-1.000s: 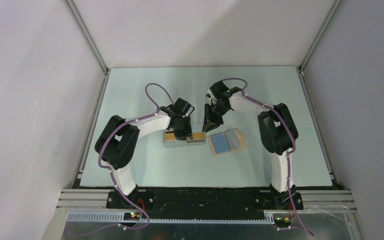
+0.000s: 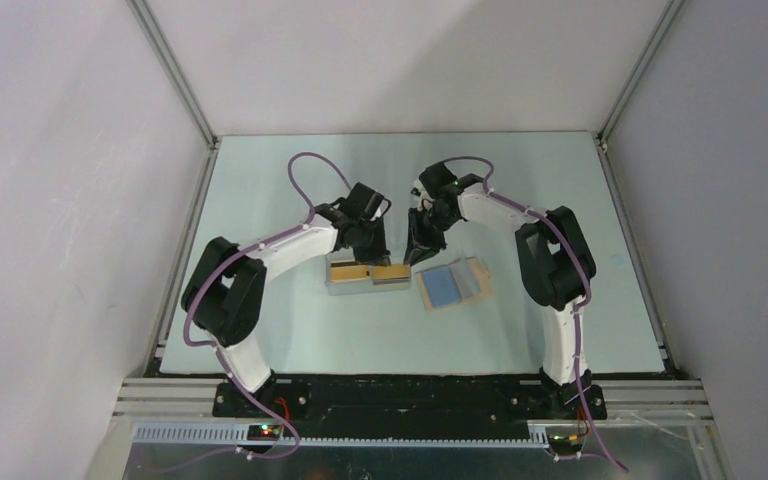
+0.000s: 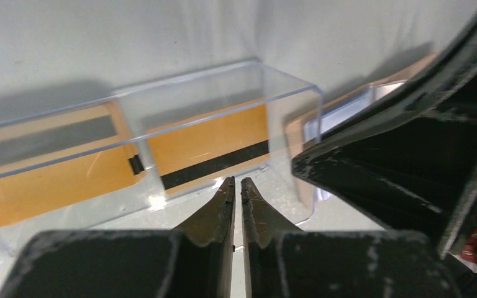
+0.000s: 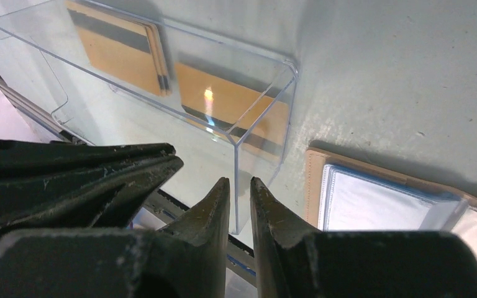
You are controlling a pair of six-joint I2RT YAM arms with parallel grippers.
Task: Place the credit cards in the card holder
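Gold cards with dark stripes, the left group point(image 3: 56, 186) and the right one point(image 3: 205, 143), lie inside a clear plastic box point(image 2: 360, 287). My left gripper is over the box, fingertips nearly together; whether anything is between them I cannot tell. My right gripper is at the box's right end, fingertips slightly apart, the clear corner seen between them. The card holder point(image 2: 450, 285), a tan board with blue and clear sleeves, lies right of the box, also in the right wrist view.
The pale table point(image 2: 280, 330) is clear in front and at both sides. Walls surround it at back and sides.
My left gripper has moved up and back in the top view, uncovering more of the gold cards in the box. The right arm is almost unchanged.
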